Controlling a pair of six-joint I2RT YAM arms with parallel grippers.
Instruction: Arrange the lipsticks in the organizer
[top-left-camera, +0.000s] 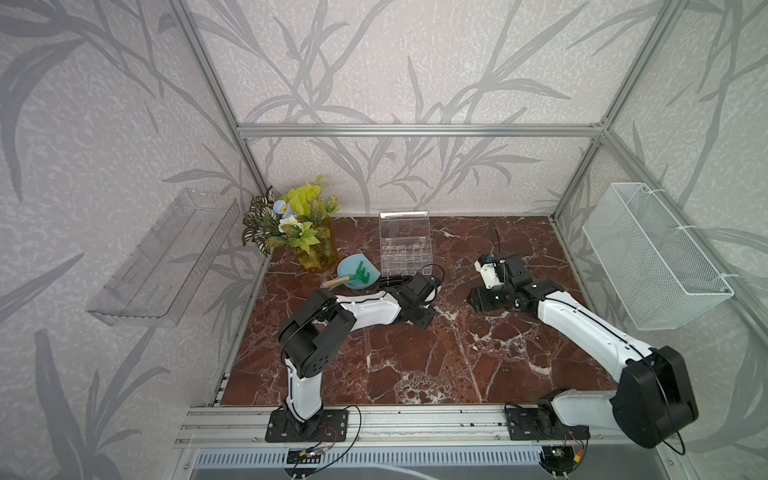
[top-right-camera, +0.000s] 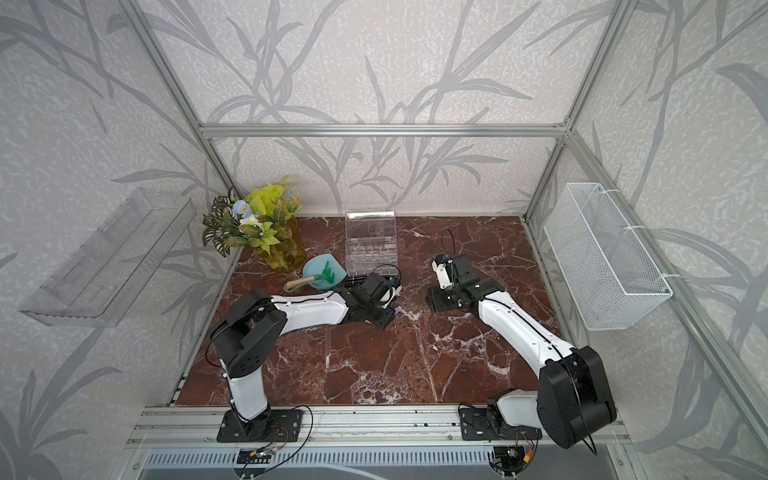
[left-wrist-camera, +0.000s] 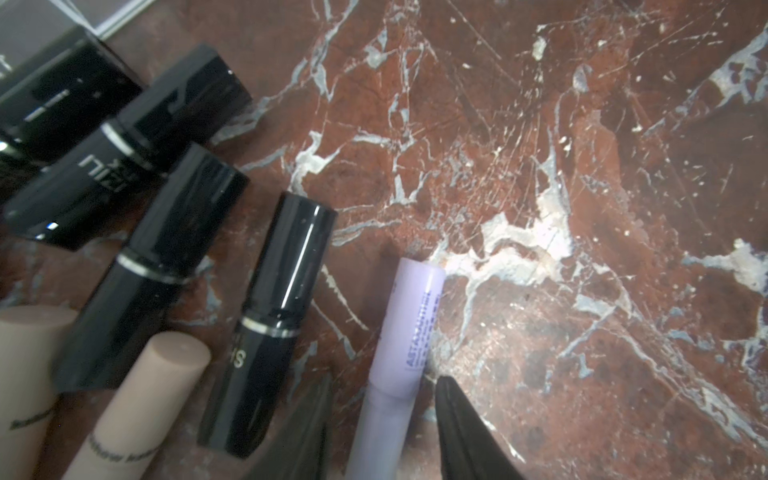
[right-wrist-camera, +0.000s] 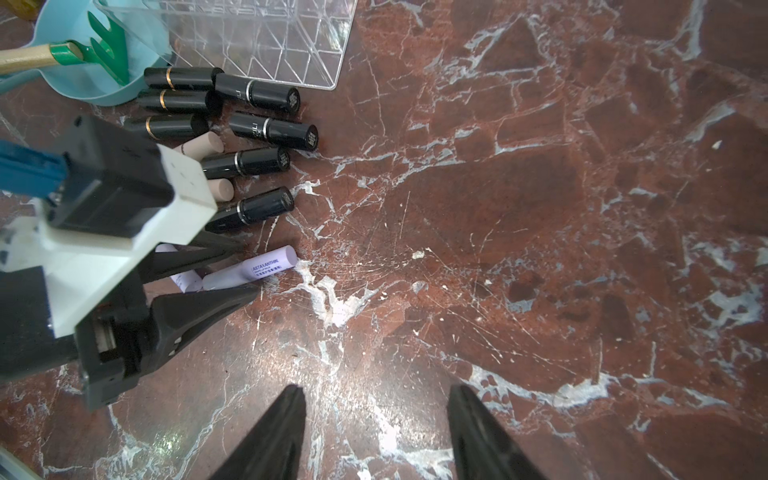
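A lilac lipstick (left-wrist-camera: 408, 320) lies on the marble table, with my left gripper open around its near part, fingers on either side; whether they touch it I cannot tell. Several black lipsticks (left-wrist-camera: 272, 320) and beige ones (left-wrist-camera: 144, 400) lie beside it, to the left in the left wrist view. The clear organizer (top-left-camera: 404, 225) with raised lid stands behind them. In the right wrist view, another lilac piece shows by the left gripper. My right gripper is open over bare table to the right, nothing between its fingers.
A blue dustpan (top-left-camera: 349, 265) with a green rake lies left of the organizer. A flower vase (top-left-camera: 320, 252) stands at the back left. Wire and clear baskets hang on the side walls. The table's right and front areas are clear.
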